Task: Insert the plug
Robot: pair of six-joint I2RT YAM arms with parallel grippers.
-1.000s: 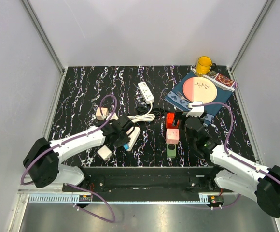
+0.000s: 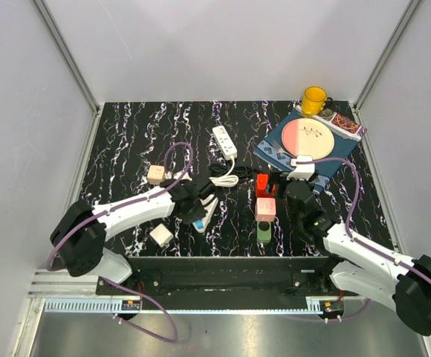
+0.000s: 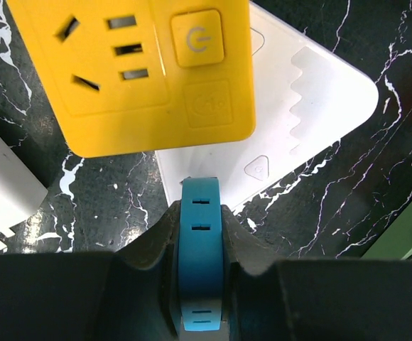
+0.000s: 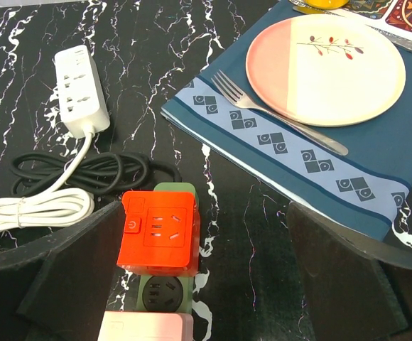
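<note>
My left gripper (image 2: 198,211) is shut on a blue plug (image 3: 201,249), its slotted face turned up in the left wrist view. The blue plug is at the near end of a white base strip (image 3: 298,99); its underside is hidden, so I cannot tell how deep it sits. Beyond it on the same strip is a yellow socket adapter (image 3: 149,71) with a power button, hidden from above by the arm. My right gripper hangs open with nothing between its fingers, close to a red socket adapter (image 4: 160,224) on a green strip (image 4: 165,293).
A pink block (image 2: 265,209) sits on the green strip. White power strip (image 2: 224,142), coiled cables (image 2: 225,181), a plate (image 2: 313,139) on a blue mat and a yellow mug (image 2: 313,100) lie farther back. Pale blocks (image 2: 161,235) flank the left arm. Far-left table is clear.
My left arm has shifted a little to the right, the blue plug moving slightly with it and the gripper covering more of the white strip. My right arm has stayed still.
</note>
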